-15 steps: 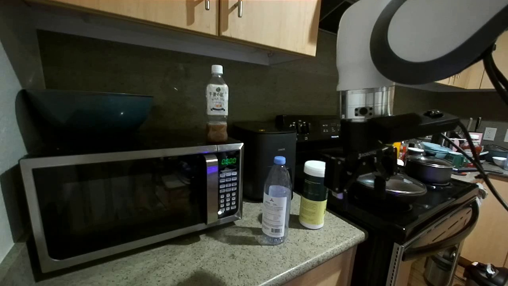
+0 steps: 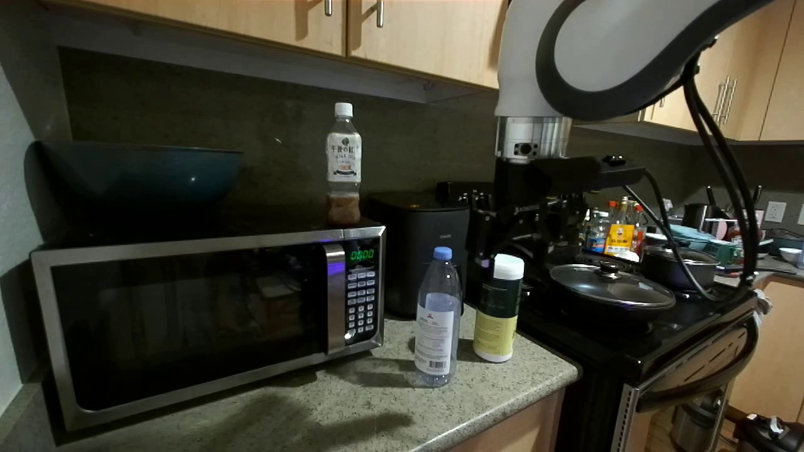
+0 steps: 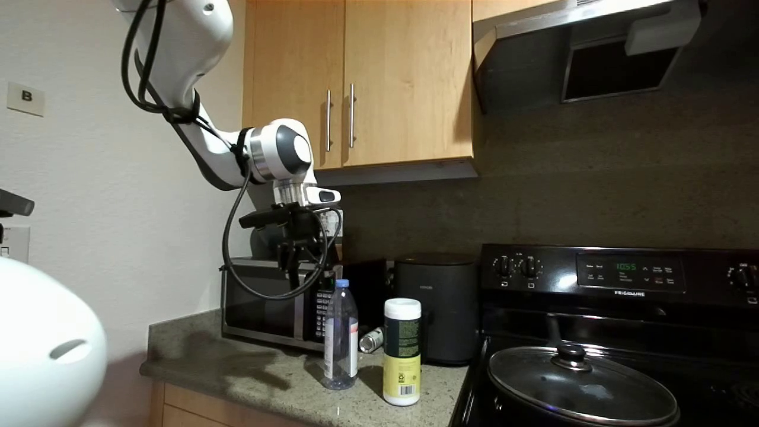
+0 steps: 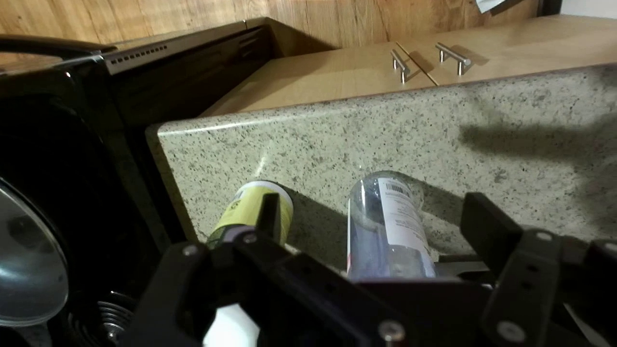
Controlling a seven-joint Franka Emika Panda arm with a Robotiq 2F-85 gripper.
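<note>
My gripper is open, its black fingers [image 4: 489, 222] spread wide apart. In the wrist view the clear bottle [image 4: 386, 231] shows between and beyond them. Exterior view 1 has this blue-capped bottle [image 2: 436, 331] upright on the counter. A green and yellow canister with a white lid [image 2: 497, 324] stands to its right. There the gripper [image 2: 516, 248] hangs at about the lid's height. In exterior view 2 the gripper [image 3: 293, 267] appears up and left of the bottle [image 3: 341, 349]; the canister [image 3: 402, 363] is farther right. Nothing is held.
A microwave [image 2: 203, 324] carries a teal bowl [image 2: 143, 173] and a brown-bottomed bottle [image 2: 344, 166]. Behind the canister is a black appliance [image 3: 437, 313]. A can [image 3: 371, 340] lies near it. The stove has a lidded pan [image 3: 583, 384]. The front counter [image 4: 324, 133] is clear.
In exterior view 1 the arm and gripper have moved left and up, from over the stove beside the canister toward the canister's lid. The bottle and canister have not moved.
</note>
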